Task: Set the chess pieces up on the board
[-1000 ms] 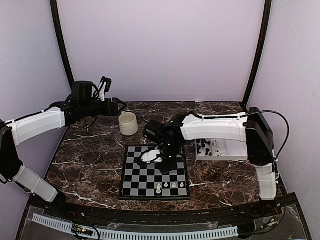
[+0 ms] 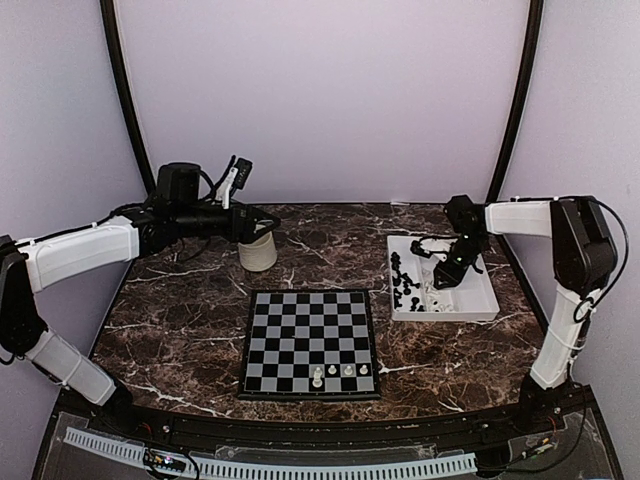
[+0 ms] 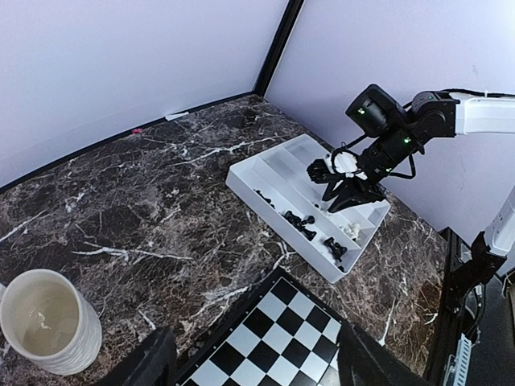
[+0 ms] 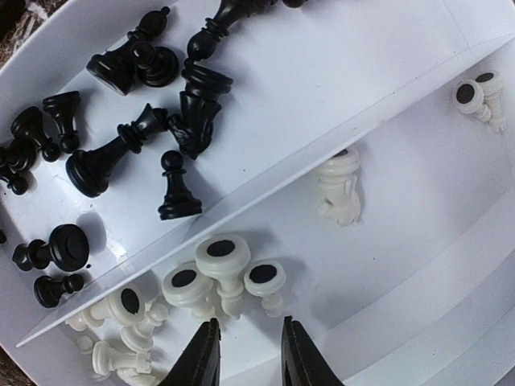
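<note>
The chessboard lies mid-table in the top view, with several white pieces standing near its front right corner. To its right is the white tray, split by a divider. Black pieces lie scattered in one compartment and white pieces in the other. Over the white side is my right gripper, partly open, its fingertips just short of a small white pawn; nothing shows between them. High over the table's left side, my left gripper is open and empty.
A cream cup stands behind the board, close to the left gripper. More white pieces lie at the tray's near end. The table right of the cup, behind the board, is clear marble.
The right arm has swung from over the board to the tray, over the white pieces. My left gripper has shifted slightly right and toward the front.
</note>
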